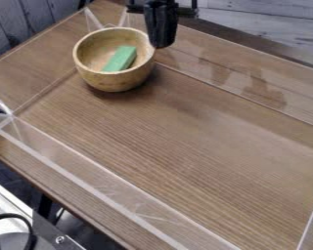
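A wooden bowl [97, 78] sits on the table toward the back left, with a green block [120, 59] lying inside it. My gripper [160, 37] is a dark shape at the top edge, just above and to the right of the bowl's rim. It is shut, and nothing shows between its fingers.
The wooden table [186, 156] is bare to the right and in front of the bowl. Clear tape runs along its left and right parts. Dark objects and cables lie beyond the lower left edge.
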